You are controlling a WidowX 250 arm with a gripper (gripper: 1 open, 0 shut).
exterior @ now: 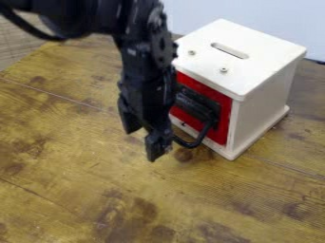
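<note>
A white wooden box [260, 95] with a red front panel [222, 133] and a slot on its top stands at the right. A black handle [192, 142] juts from the red panel, low at the front. The black gripper [143, 129] hangs just left of the panel, pointing down, in front of part of it and the handle. Its two fingers are apart; whether anything is between them is hard to tell.
The wooden table [89, 190] is clear to the left and front of the box. A white wall is behind, and a woven mat [15, 41] lies at the top left.
</note>
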